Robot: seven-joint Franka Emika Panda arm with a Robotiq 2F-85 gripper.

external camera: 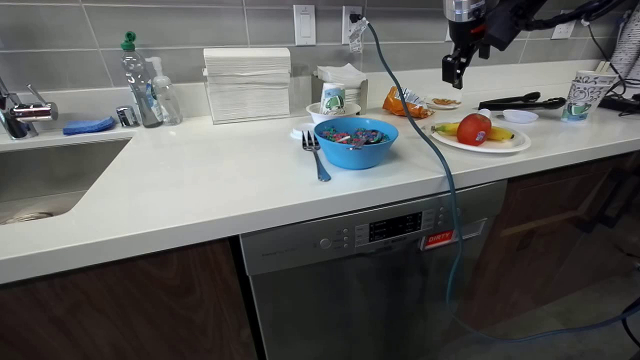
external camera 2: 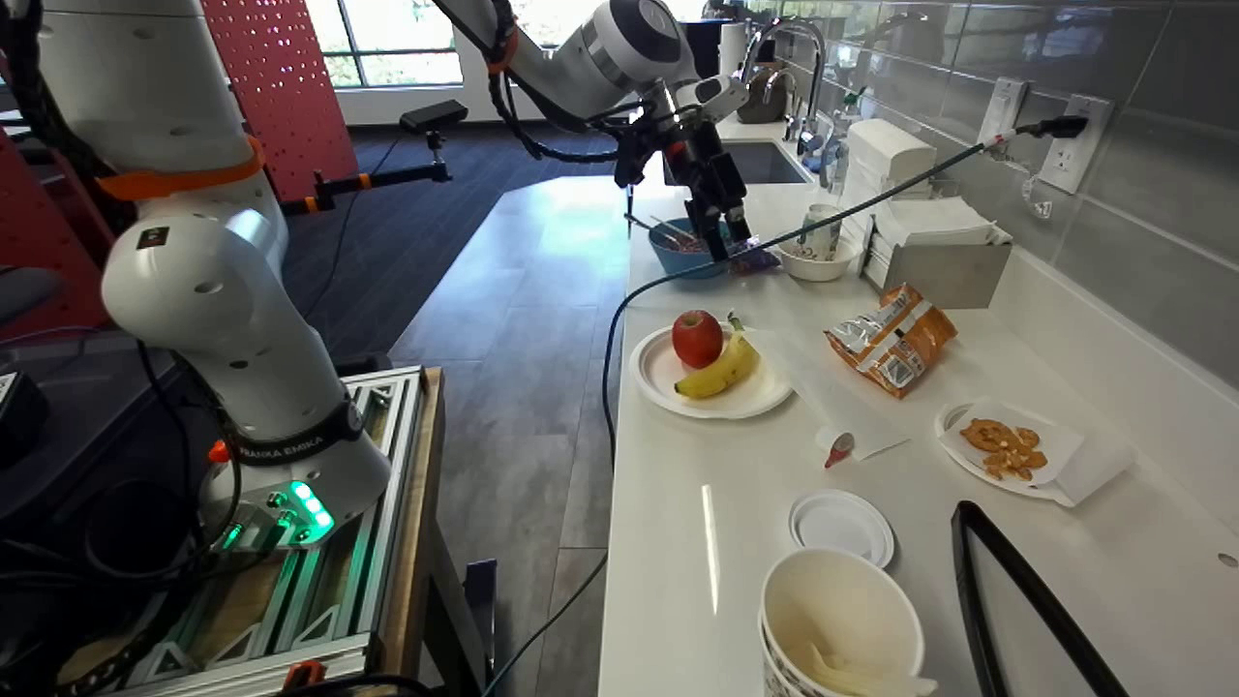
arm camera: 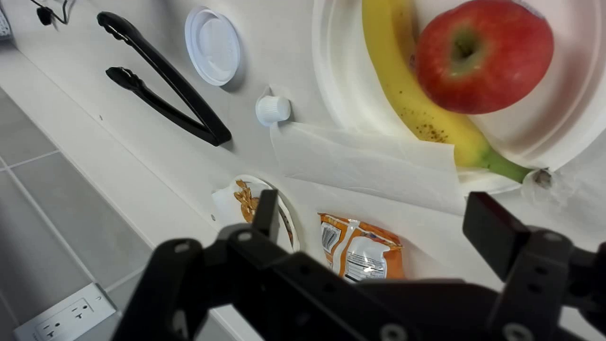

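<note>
My gripper is open above the counter, its two dark fingers wide apart with nothing between them. Below it in the wrist view lie an orange snack bag (arm camera: pixel 363 247) and a small plate of snacks (arm camera: pixel 247 199). A red apple (arm camera: pixel 483 57) and a yellow banana (arm camera: pixel 392 68) share a white plate (arm camera: pixel 335 74) at the upper right. In exterior view 1 the gripper (external camera: pixel 454 72) hangs in the air above the counter, clear of everything. The blue bowl (external camera: pixel 354 157) holds colourful wrapped pieces; a fork (external camera: pixel 318 159) lies left of it.
A cable (external camera: pixel 429 144) runs from the wall outlet down across the counter front. Black tongs (arm camera: pixel 176 85), a white lid (arm camera: pixel 213 45) and a patterned cup (external camera: pixel 588 96) occupy the far right. Left of the fork, bare counter (external camera: pixel 198 174) stretches to the sink (external camera: pixel 54 174).
</note>
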